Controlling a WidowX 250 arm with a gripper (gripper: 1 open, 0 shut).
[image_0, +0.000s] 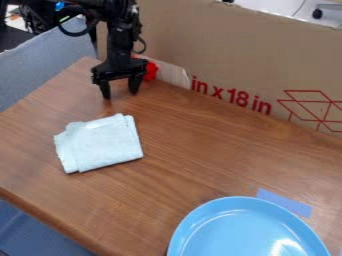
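Note:
My black gripper (119, 87) hangs at the upper left over the wooden table, its two fingers pointing down and apart, with nothing visible between them. Behind it, partly hidden, is a red object (151, 72) by the cardboard. A folded pale blue cloth (98, 146) lies on the table below the gripper, apart from it. A light blue plate (241, 236) sits at the bottom right, cut off by the frame edge.
A cardboard wall (247, 55) lines the back of the table (187, 170). A strip of blue tape (283, 201) lies near the plate. The table's centre is clear; its left edge drops off.

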